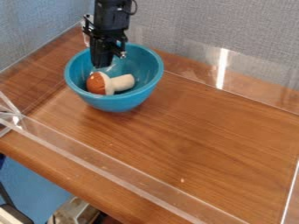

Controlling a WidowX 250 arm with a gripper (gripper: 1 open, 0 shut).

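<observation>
A blue bowl point(131, 98) stands on the wooden table near its back left. Inside it lies a toy mushroom point(100, 83) with an orange cap and a pale stem. My black gripper point(101, 61) hangs over the back left part of the bowl, above the mushroom. It looks shut, with nothing visible between its fingers, though the tips are small and dark.
The wooden table point(211, 149) is clear to the right and front of the bowl. Clear low edging runs along the table's sides, and grey walls stand behind and to the left.
</observation>
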